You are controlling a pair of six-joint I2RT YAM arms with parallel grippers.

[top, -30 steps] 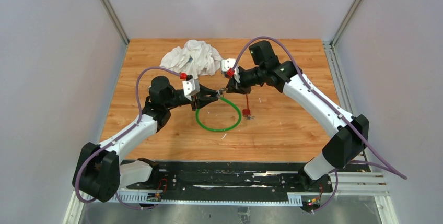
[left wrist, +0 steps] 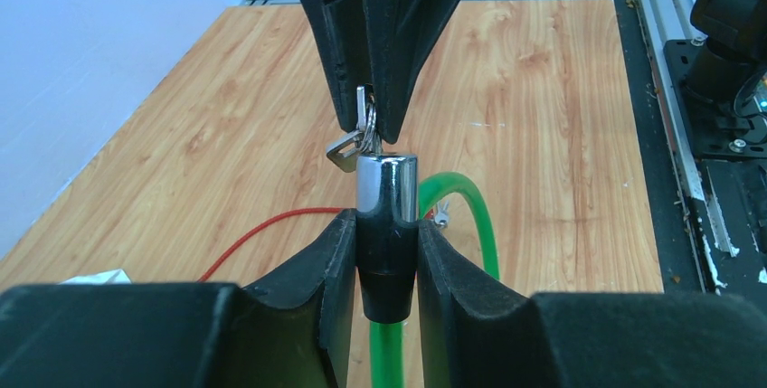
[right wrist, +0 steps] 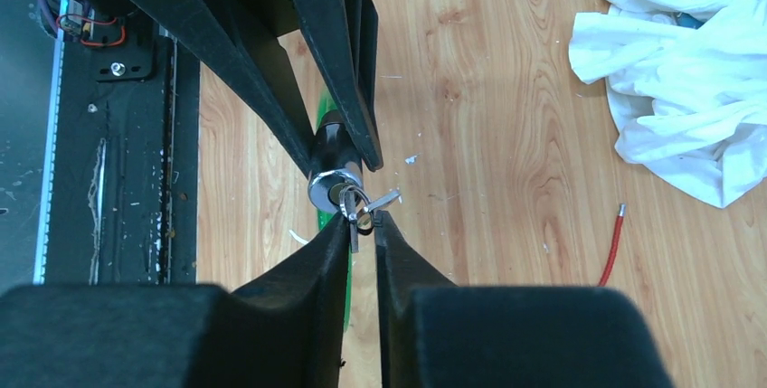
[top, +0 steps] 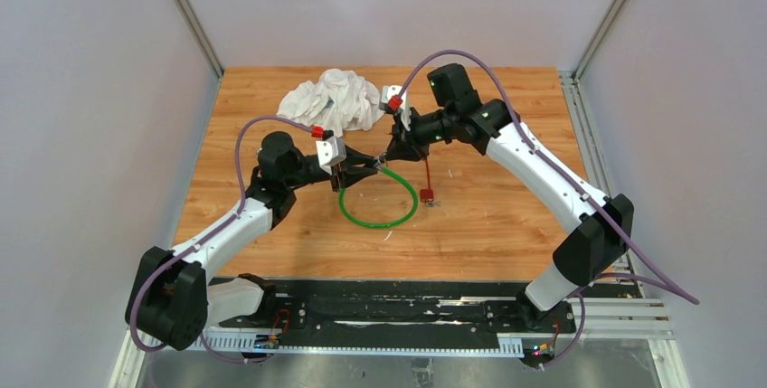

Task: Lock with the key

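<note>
My left gripper is shut on the dark-and-chrome cylinder lock of a green cable lock. A key with ring stands out of the lock's chrome end. My right gripper is at that key, its fingertips close together at the metal pieces; the right wrist view does not clearly show whether they grip them. In the top view the two grippers meet above the green loop, near the table's middle.
A crumpled white cloth lies at the back. A red cable with a small red piece lies right of the loop. The front of the wooden table is clear.
My right arm has shifted slightly, its wrist now a little left and closer to the left gripper than about a second ago. The left arm looks still.
</note>
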